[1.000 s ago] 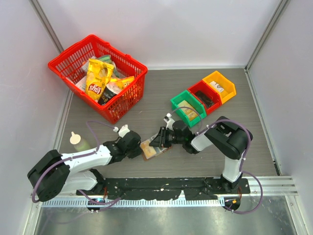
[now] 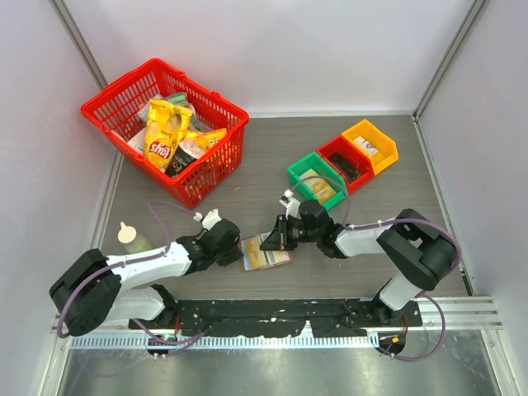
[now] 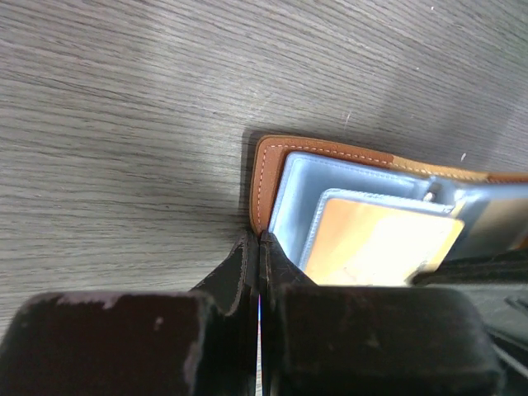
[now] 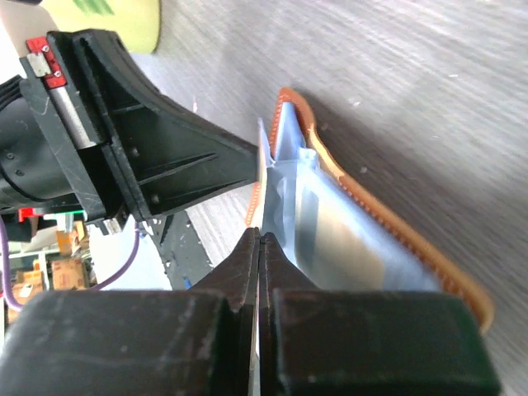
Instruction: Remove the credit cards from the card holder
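Note:
The card holder (image 2: pixel 264 257) lies on the table between my grippers, brown leather with stitching around blue-edged sleeves. A pale orange card (image 3: pixel 371 239) shows in it in the left wrist view. My left gripper is shut, its tips at the holder's left edge. My right gripper is shut over the holder, nothing visible between its fingers; in its wrist view the brown border (image 4: pixel 388 219) curves behind the raised blue sleeves, and the left gripper stands at the far end.
A red basket of snacks (image 2: pixel 227 111) stands at back left. Green (image 2: pixel 297 169), red (image 2: pixel 328 148) and yellow (image 2: pixel 388 153) bins stand at back right. A pale bottle (image 2: pixel 134 241) is behind the left arm. The back middle is clear.
My right arm and gripper have moved rightward in the top view, and the card holder has turned straighter and shifted slightly right. The left arm has barely moved.

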